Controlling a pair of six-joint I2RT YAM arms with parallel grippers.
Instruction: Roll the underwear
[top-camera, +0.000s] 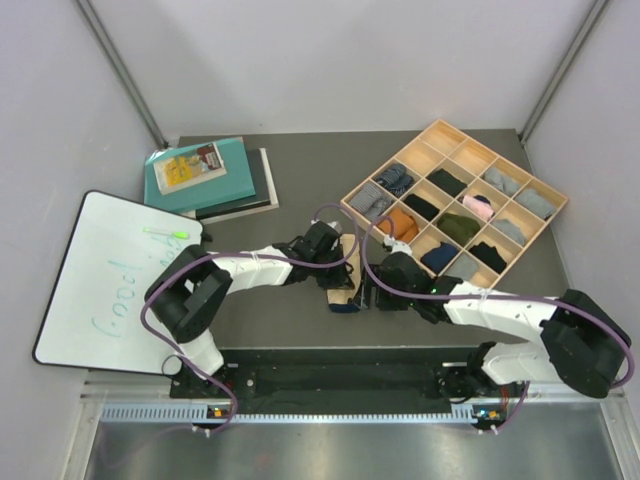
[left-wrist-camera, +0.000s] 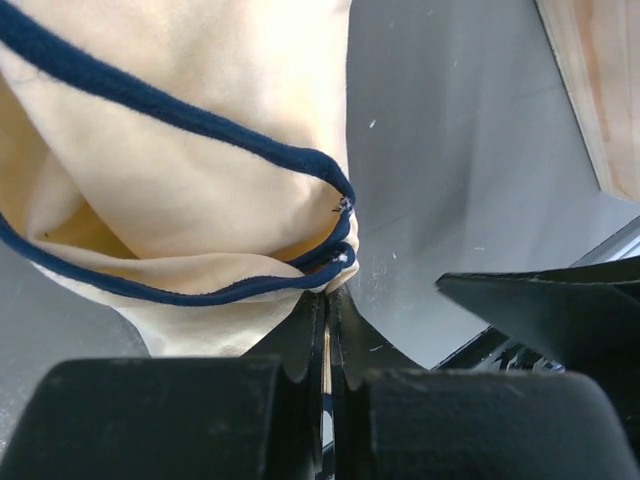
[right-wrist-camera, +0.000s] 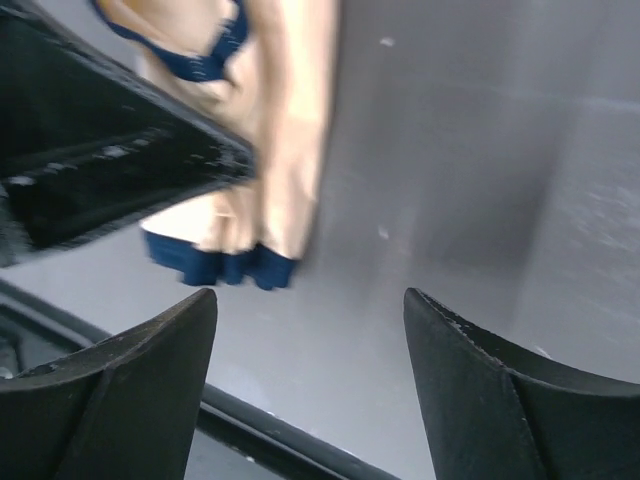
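The cream underwear (top-camera: 341, 296) with navy trim lies as a narrow strip on the grey table, between my two arms in the top view. My left gripper is shut, its tips pinching the navy-edged fold of the underwear (left-wrist-camera: 190, 190) in the left wrist view. Just to the right, my right gripper stands open, with only bare table showing between its fingers. In the right wrist view the underwear (right-wrist-camera: 297, 120) and its navy end are partly hidden behind a dark left finger.
A wooden divider box (top-camera: 455, 200) with several folded garments stands at the back right, close to the right arm. On the left are a whiteboard (top-camera: 110, 285) and stacked books (top-camera: 205, 180). The table behind the left arm has stacked books on it.
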